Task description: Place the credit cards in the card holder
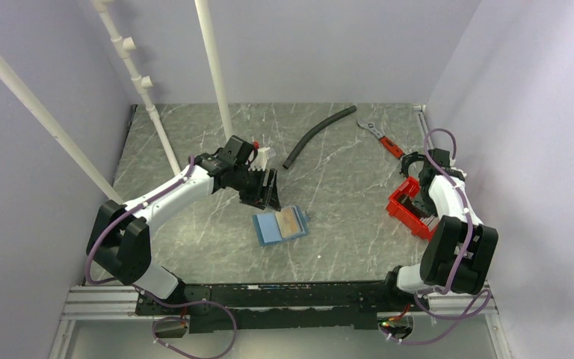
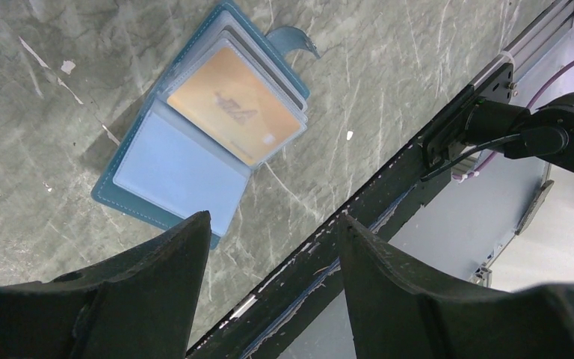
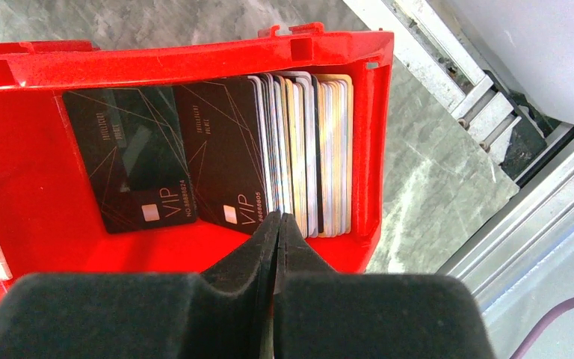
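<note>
The blue card holder (image 1: 270, 240) lies opened out on the table. In the left wrist view, a tan card or insert (image 2: 233, 105) shows under one clear sleeve; the other half (image 2: 183, 164) looks plain light blue. My left gripper hovers above the holder, open and empty. Inside the red box (image 3: 30, 217), light-edged credit cards (image 3: 321, 157) stand packed at one end, and black VIP cards (image 3: 131, 172) lean flat beside them. My right gripper is shut over the box, its tips in front of the cards' lower edges; nothing shows between its fingers.
A black hose (image 1: 318, 133) and a red-handled wrench (image 1: 381, 137) lie toward the back of the table. Clear tabletop separates the holder from the red box. The box sits close to the right-hand frame rail (image 3: 523, 217).
</note>
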